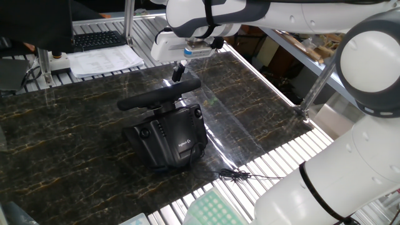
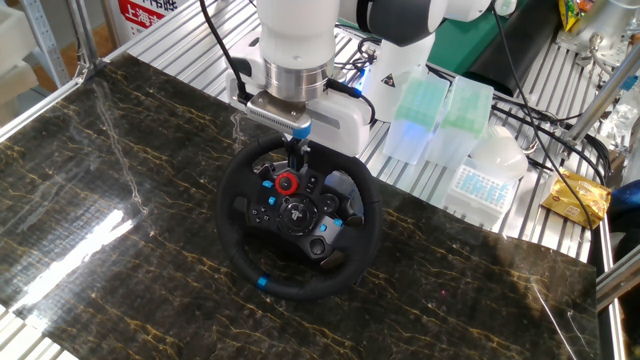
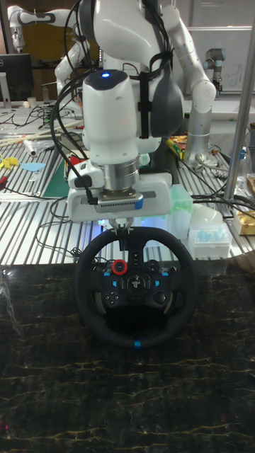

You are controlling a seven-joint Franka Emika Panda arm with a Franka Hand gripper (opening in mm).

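Observation:
A black Logitech steering wheel stands on the dark marbled table, its base facing the camera in exterior view 1. Its hub carries a red dial and blue-marked buttons. My gripper points down just at the rim, on the side nearer the arm. In exterior view 2 the dark fingers overlap the upper part of the rim, left of its top. Whether the fingertips touch the wheel cannot be made out. The fingers look close together, but any gap or anything between them is too small to tell.
A black cable trails from the wheel's base over the table edge. Pale green tip racks and a white box stand beside the arm's base. Papers and a keyboard lie beyond the table. Both sides of the wheel are clear.

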